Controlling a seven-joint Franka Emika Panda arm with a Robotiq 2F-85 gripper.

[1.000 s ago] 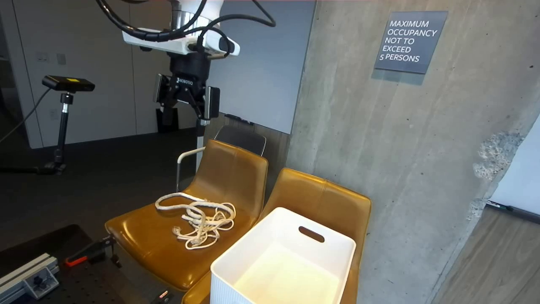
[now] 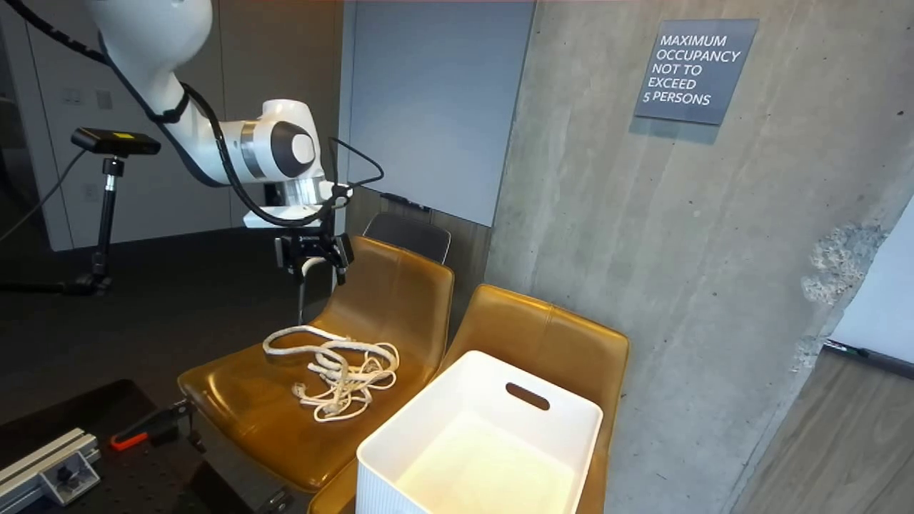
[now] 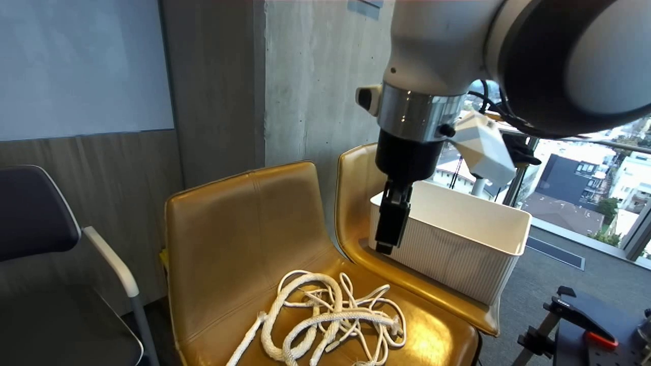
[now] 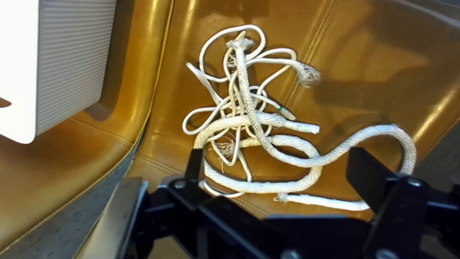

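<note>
Several white ropes [image 4: 258, 186], thick and thin, lie in a loose tangle on the seat of a tan leather chair [image 2: 257, 402]. Above that seat hangs my gripper [image 2: 314, 261], its black fingers spread wide and nothing between them. In the wrist view the two fingertips [image 4: 196, 164] stand far apart, with the thick rope's loops below, out of touch. An empty white bin [image 2: 480, 441] with ribbed sides and a handle slot sits on the neighbouring tan chair [image 3: 354, 201].
Both chairs' backrests [image 3: 244, 232] rise close to the rope and bin. A dark office chair [image 3: 36, 213] stands off to the side. A dark table [image 2: 128, 462] with a red-and-black clamp [image 2: 150, 428] is near the front.
My arm has come down toward the chair with the ropes, the gripper now much lower and turned. The ropes and the bin have stayed in place.
</note>
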